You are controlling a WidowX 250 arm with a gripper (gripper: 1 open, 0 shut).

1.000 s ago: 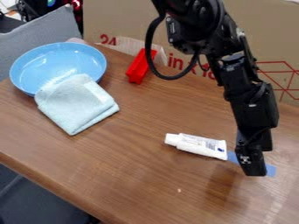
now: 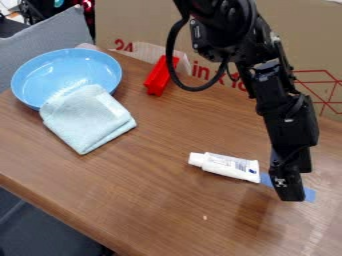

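My black gripper (image 2: 290,172) points down at the right side of the wooden table, open, over a blue flat item (image 2: 307,194) that is partly hidden beneath it. A white tube (image 2: 225,166) lies just left of my fingertips, its far end close to the blue item. Whether my fingers touch either thing is unclear from this view.
A blue bowl (image 2: 60,70) and a folded pale cloth (image 2: 90,119) are on the left. A red object (image 2: 158,78) lies at the back, before a cardboard box (image 2: 151,20). The middle and front of the table (image 2: 147,200) are clear.
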